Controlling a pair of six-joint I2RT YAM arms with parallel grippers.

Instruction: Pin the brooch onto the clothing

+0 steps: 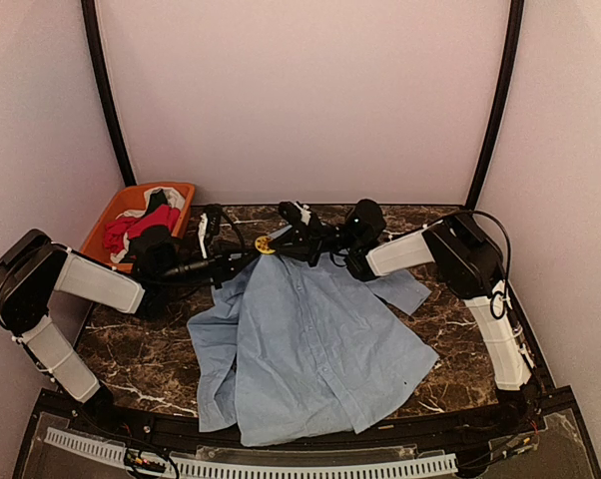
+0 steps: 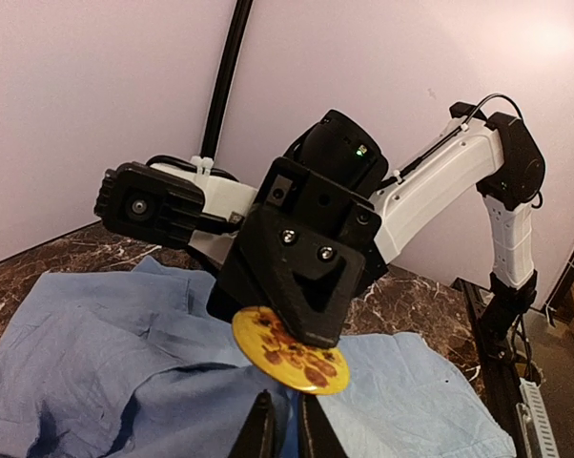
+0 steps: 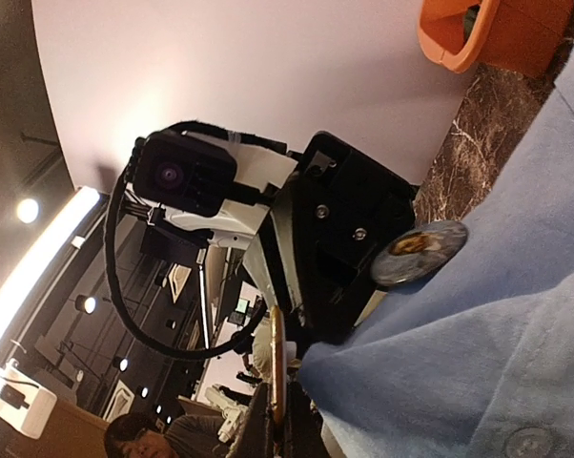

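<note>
A blue button shirt (image 1: 310,359) lies spread on the marble surface, its upper part raised in a fold between my grippers. My right gripper (image 1: 278,245) is shut on a round yellow brooch (image 1: 264,244) with a brown pattern, seen face-on in the left wrist view (image 2: 292,353) and edge-on in the right wrist view (image 3: 277,367). My left gripper (image 1: 243,255) is just left of it, at the raised cloth, its fingertips (image 2: 264,420) low in its own view below the brooch. Whether cloth is between them is hard to tell.
An orange bin (image 1: 99,232) with red, white and dark cloths stands at the back left, behind my left arm. Bare marble (image 1: 136,359) shows on either side of the shirt. A white wall closes off the back.
</note>
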